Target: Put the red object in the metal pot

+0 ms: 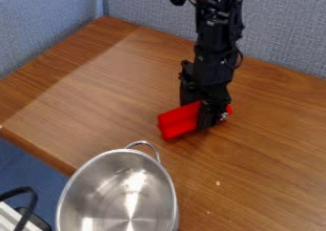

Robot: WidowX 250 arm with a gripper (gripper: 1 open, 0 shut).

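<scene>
The red object (181, 121) is an oblong block lying on the wooden table near its middle. Directly above it, the black gripper (208, 113) points down, with its fingers around the block's right part. They hide much of that part, and whether they are pressed against it cannot be made out. A small red end shows to the right of the fingers. The metal pot (91, 182) stands at the lower left, its open top facing up and its looped handle (144, 146) towards the block. No red shows inside it.
Bare wooden table (102, 82) stretches left of the block, and more lies free to the right. Grey padded walls (140, 6) border the back. A black cable (19, 192) curls at the lower left beside the pot.
</scene>
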